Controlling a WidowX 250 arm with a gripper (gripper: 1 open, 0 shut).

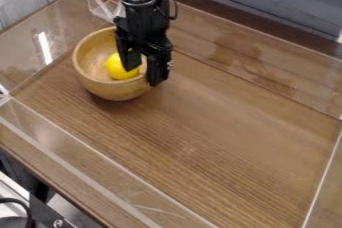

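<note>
My black gripper [143,54] reaches down from the top into a tan bowl [107,86] at the upper left of the camera view, its fingers apart. Inside the bowl a yellow object [118,70] lies at the left of the gripper, partly hidden by it. Whether the fingers touch it is unclear.
The wooden table [201,152] is clear across the right and front. A clear plastic piece [104,4] stands behind the bowl at the top left. A dark cable [14,212] is at the lower left corner.
</note>
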